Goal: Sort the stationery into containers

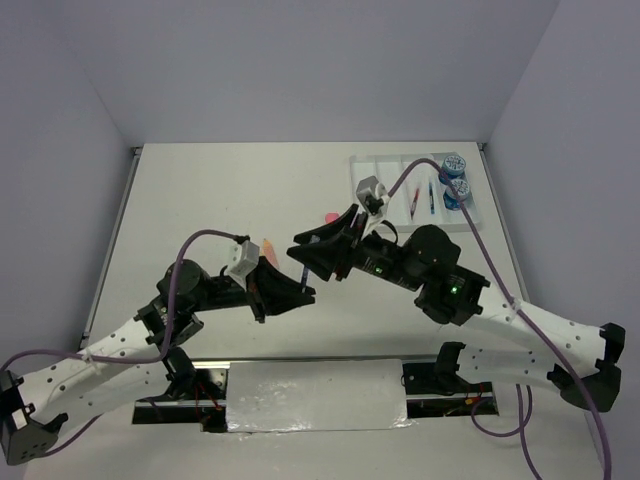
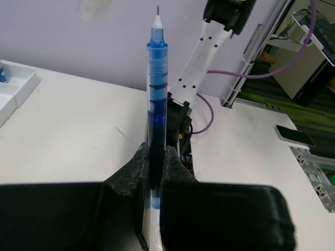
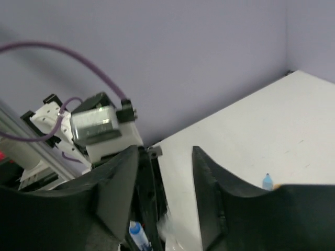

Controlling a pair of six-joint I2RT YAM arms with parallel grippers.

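Note:
A blue pen [image 2: 157,78] with a white tip stands upright in the left wrist view, and my left gripper is shut on its lower part. From above, the pen [image 1: 305,277] shows as a short blue piece between the two grippers. My right gripper [image 1: 307,258] is close beside and above the pen in the top view. Its blurred fingers [image 3: 209,196] stand apart, with a gap between them and nothing seen gripped. The blue and white pen [image 3: 138,234] appears low in the right wrist view, partly covered by the near finger.
At the back right is a white divided tray [image 1: 365,172] with a red pen [image 1: 415,202], a blue pen [image 1: 432,198] and two blue jars [image 1: 458,191]. A pink item [image 1: 332,217] and an orange item [image 1: 268,250] lie mid-table. The table's left side is clear.

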